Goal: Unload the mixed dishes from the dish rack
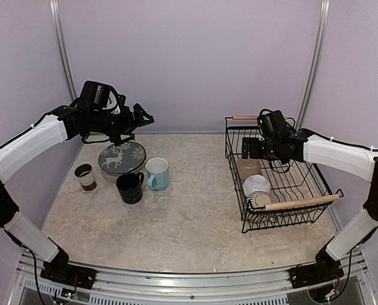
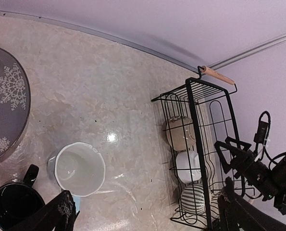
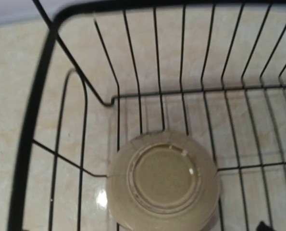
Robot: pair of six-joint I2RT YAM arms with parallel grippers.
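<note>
In the top view, a black wire dish rack (image 1: 303,208) stands at the right. Along its left side sit a tan bowl (image 1: 249,168), a white bowl (image 1: 256,184) and a striped bowl (image 1: 260,199). Seen from my right wrist, the tan bowl (image 3: 164,180) rests upside down on the wires. Above it hovers my right gripper (image 1: 251,149), open and apart from it. My left gripper (image 1: 133,128) is in the air over the far left, open and empty, its fingers (image 2: 61,211) wide apart. Below lie a grey reindeer plate (image 1: 115,154), a black mug (image 1: 130,188) and a light blue mug (image 1: 157,175).
A small brown-and-white cup (image 1: 85,177) stands at the far left. Wooden handles (image 1: 302,203) top the rack's near and far ends, and its wire rim surrounds the bowls. The middle and front of the table (image 1: 189,222) are clear.
</note>
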